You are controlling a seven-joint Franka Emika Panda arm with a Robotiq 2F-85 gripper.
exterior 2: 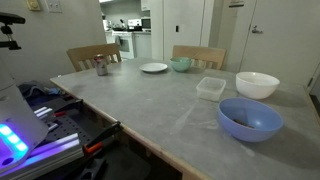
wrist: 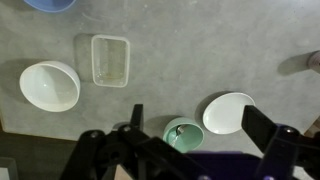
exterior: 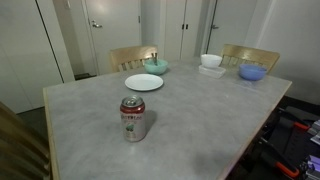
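Note:
At the bottom of the wrist view, my gripper is open, its dark fingers wide apart with nothing held between them. It looks down on the table from above. Below the gap lie a white plate (wrist: pixel 228 112) and a green bowl (wrist: pixel 184 134) with something metallic inside. To the left are a clear rectangular container (wrist: pixel 110 60) and a white bowl (wrist: pixel 50 86); a blue bowl (wrist: pixel 50 3) is cut off by the top edge. A red and silver can (exterior: pixel 133 118) stands upright on the table, apart from the other things. Neither exterior view shows the gripper.
Bare tabletop (exterior: pixel 200 105) stretches between the can and the bowls. Chairs (exterior 2: pixel 200 55) stand along the far side. The robot's white arm (exterior 2: pixel 20 125) and black stand are by the near left edge in exterior view 2.

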